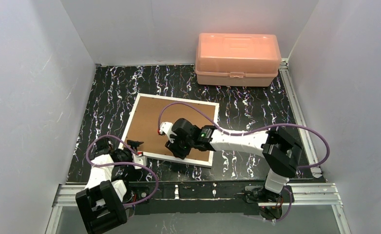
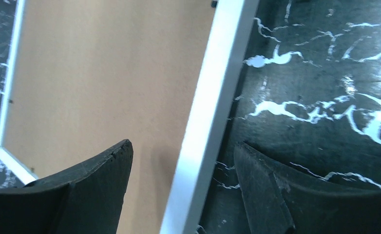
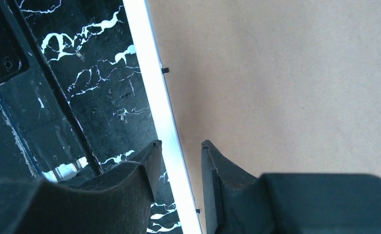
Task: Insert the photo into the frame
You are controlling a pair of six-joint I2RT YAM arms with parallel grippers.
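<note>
A white-edged frame with a brown backboard (image 1: 149,117) lies on the black marbled table, small dark tabs along its inner rim. No separate photo can be made out. My left gripper is open at the frame's lower left, its fingers either side of the white rim (image 2: 213,78), with brown board and table visible between them. My right gripper is open over the near edge, the white rim (image 3: 149,58) running between its fingers. In the top view the right wrist hides part of the board.
A closed salmon plastic box (image 1: 237,53) stands at the back right. Grey walls enclose the table on the back and sides. Bare table (image 1: 247,107) shows right of the frame and behind it.
</note>
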